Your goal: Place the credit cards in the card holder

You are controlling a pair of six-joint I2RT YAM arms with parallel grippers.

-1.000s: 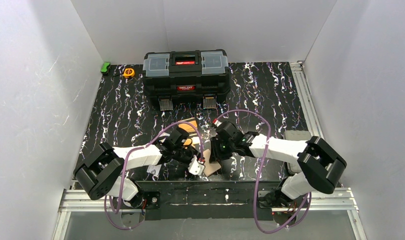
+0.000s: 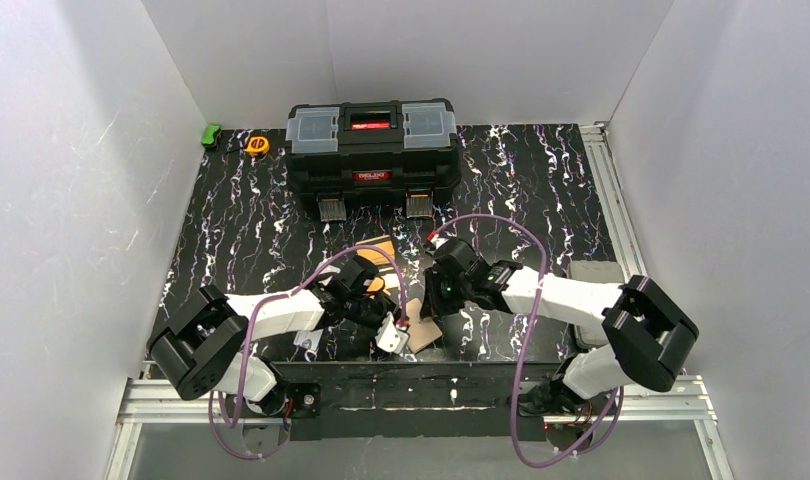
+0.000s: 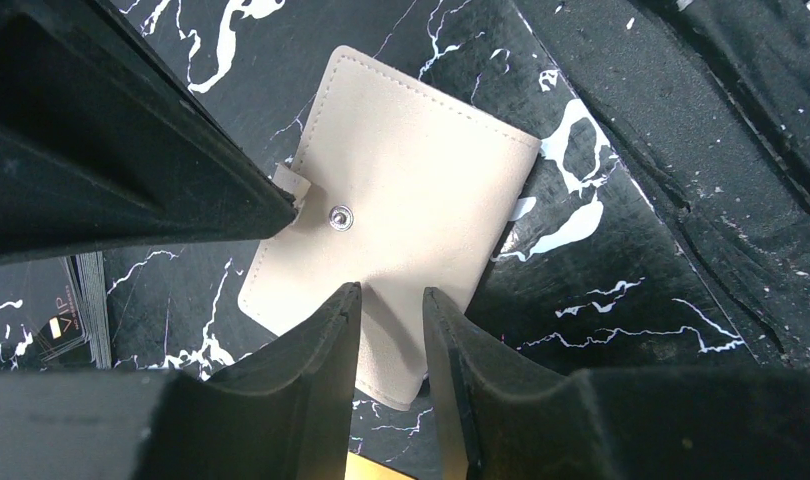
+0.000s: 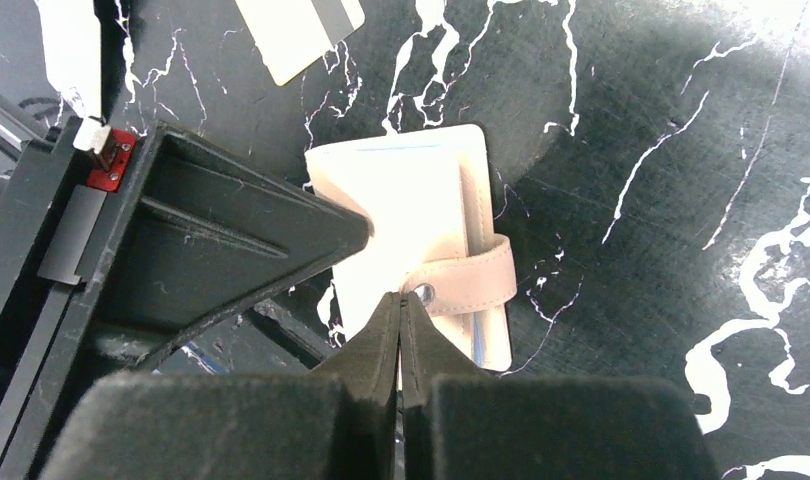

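Note:
The pale leather card holder lies flat on the table, its strap [image 4: 471,283] folded over it in the right wrist view. My right gripper is shut with nothing between its fingers. The strap's snap end is just outside its tips, on the right. Over the holder, the left gripper has its fingers apart, with leather visible in the gap; whether both tips touch it is unclear. A dark stack of cards [image 3: 71,315] lies behind the holder. A white card [image 4: 301,30] with a dark stripe is beyond it.
A large black toolbox [image 2: 373,150] stands at the back. Several cards, including an orange one [image 2: 377,250], lie behind the grippers. The table's front edge is close to the holder. There is clear table to the right of the holder.
The holder and left gripper have barely moved. My right gripper closed right beside the snap end of the holder's strap and didn't catch it.

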